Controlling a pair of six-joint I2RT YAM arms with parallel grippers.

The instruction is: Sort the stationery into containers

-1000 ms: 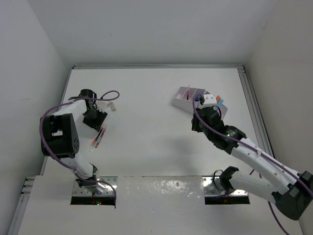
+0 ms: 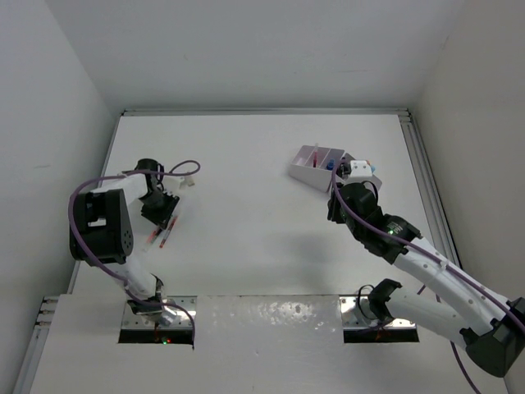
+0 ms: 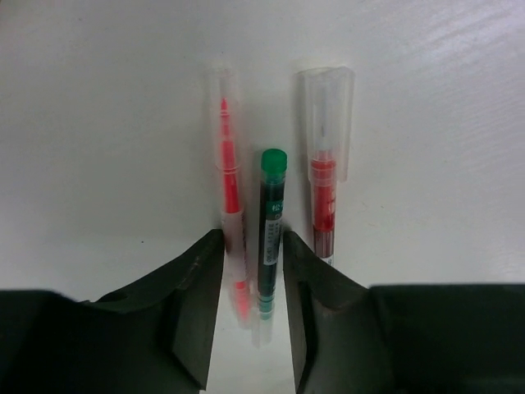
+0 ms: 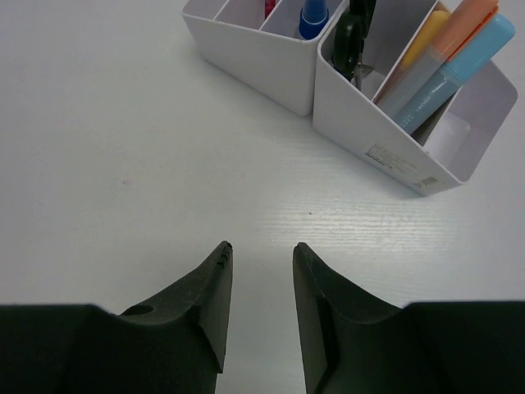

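Three slim pen-like tubes lie on the table at left: a pink-red one (image 3: 228,148), a green-capped dark one (image 3: 271,205) and a clear-capped red one (image 3: 325,197). My left gripper is low over them, its narrowly parted fingertips either side of the green-capped one; whether they touch it I cannot tell. My right gripper hangs part open over bare table, nothing between its fingers, in front of white divided containers (image 4: 246,57) holding a blue item (image 4: 313,18), a dark green object (image 4: 349,45) and orange, yellow and light-blue pieces (image 4: 435,90).
A small pale object (image 2: 187,179) lies beside the left arm. The middle of the table is clear. Side walls and metal rails (image 2: 422,185) border the table.
My left gripper has moved slightly toward the near edge, down onto the pens. My right gripper has shifted slightly to the right.
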